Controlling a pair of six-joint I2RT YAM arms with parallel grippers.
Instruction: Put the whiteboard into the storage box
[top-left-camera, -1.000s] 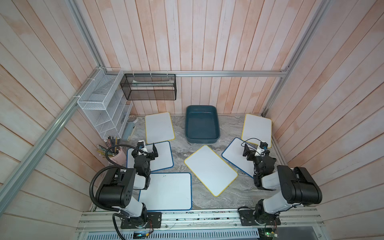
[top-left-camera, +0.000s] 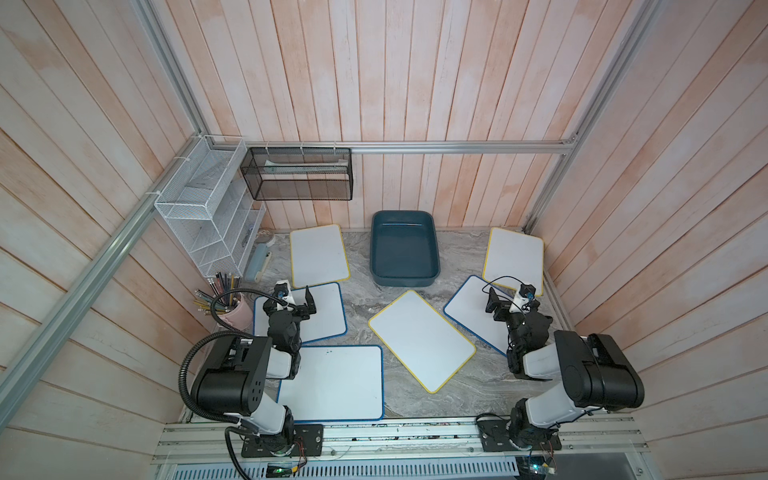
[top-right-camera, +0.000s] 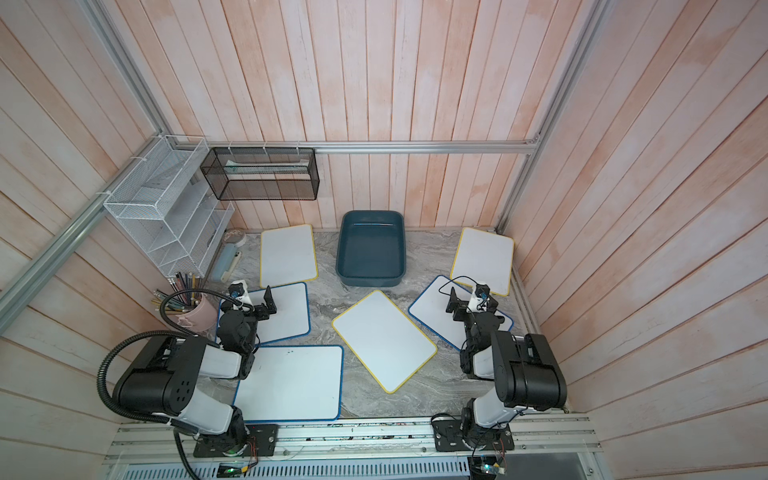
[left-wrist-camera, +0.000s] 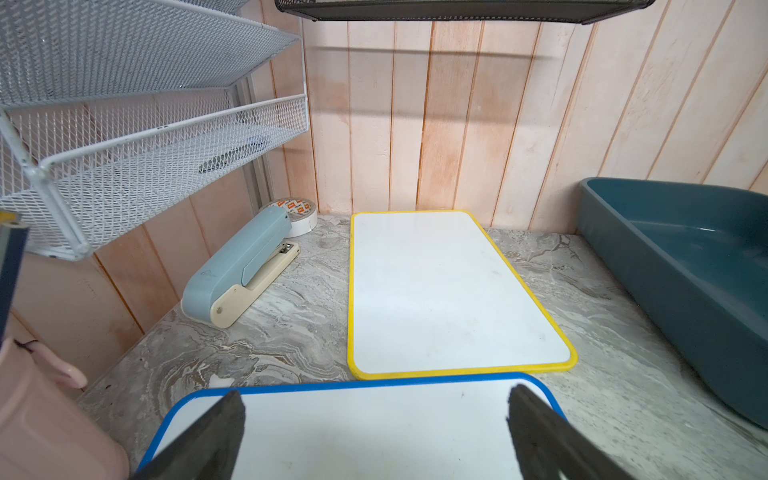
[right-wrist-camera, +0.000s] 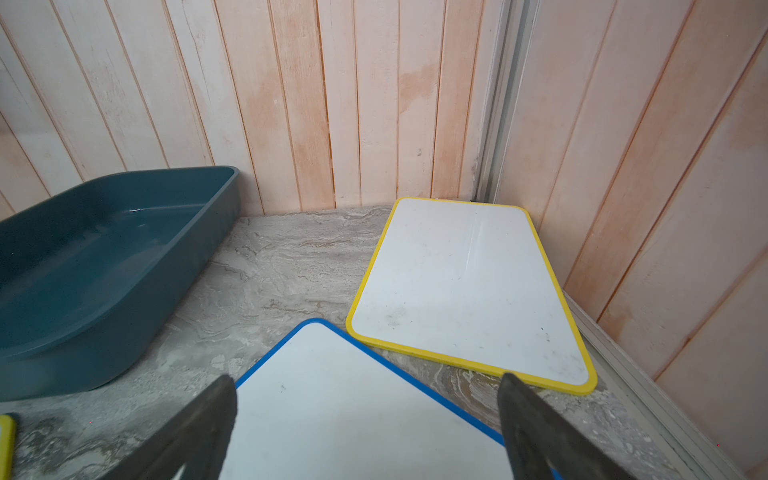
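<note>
An empty teal storage box (top-left-camera: 404, 248) stands at the back centre. Yellow-edged whiteboards lie flat: one at back left (top-left-camera: 319, 254), one at back right (top-left-camera: 513, 256) and one tilted in the centre (top-left-camera: 421, 340). Blue-edged whiteboards are at middle left (top-left-camera: 326, 313), front left (top-left-camera: 331, 384) and middle right (top-left-camera: 472, 308). My left gripper is open above the middle-left blue-edged board, its fingers (left-wrist-camera: 216, 436) wide apart and empty. Over the right blue-edged board, my right gripper stands open too, with nothing between its fingers.
A white mesh shelf (left-wrist-camera: 184, 152) and a pink pen cup (left-wrist-camera: 56, 416) crowd the left side, with a stapler (left-wrist-camera: 240, 264) and tape roll (left-wrist-camera: 297, 214) behind. A black wire basket (top-left-camera: 297, 188) hangs on the back wall. Bare marble shows around the box.
</note>
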